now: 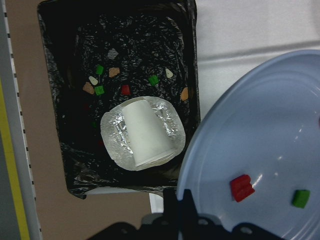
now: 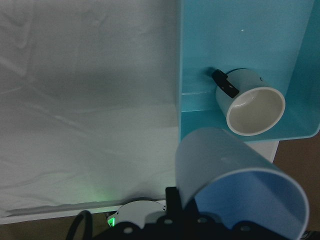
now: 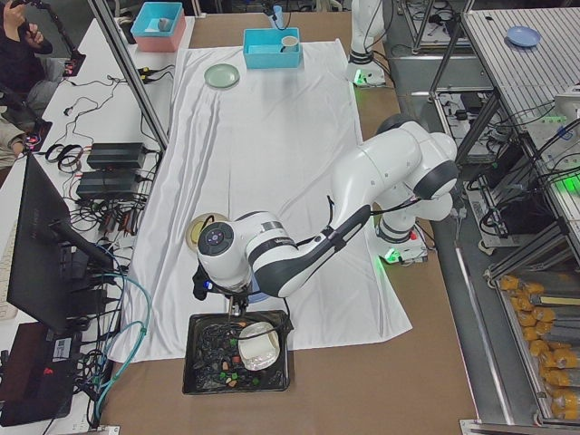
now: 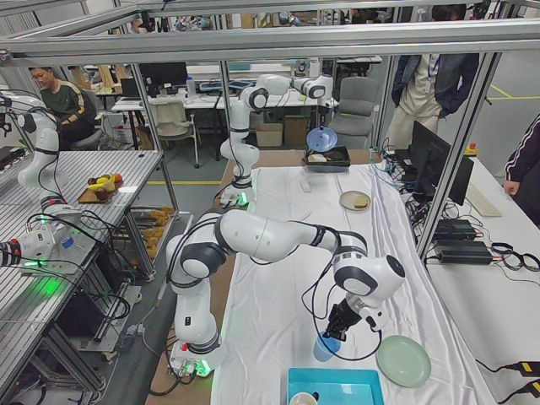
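My left gripper is shut on the rim of a blue plate [image 1: 265, 140], tilted up in the camera right view, with red and green pieces on it. It hangs by a black-lined bin [image 1: 80, 140] holding scraps, a white paper cup [image 1: 147, 132] and a foil-like round dish [image 1: 112, 132]. My right gripper is shut on the rim of a blue cup [image 2: 225, 155], beside a turquoise bin [image 2: 240, 35] with a white mug [image 2: 255, 110] standing in it.
A beige plate [image 4: 344, 201] with a yellow item lies on the white cloth [image 4: 270, 321]. A green plate [image 4: 403, 361] sits near the turquoise bin. The cloth's middle is largely clear. A monitor and cables line one side.
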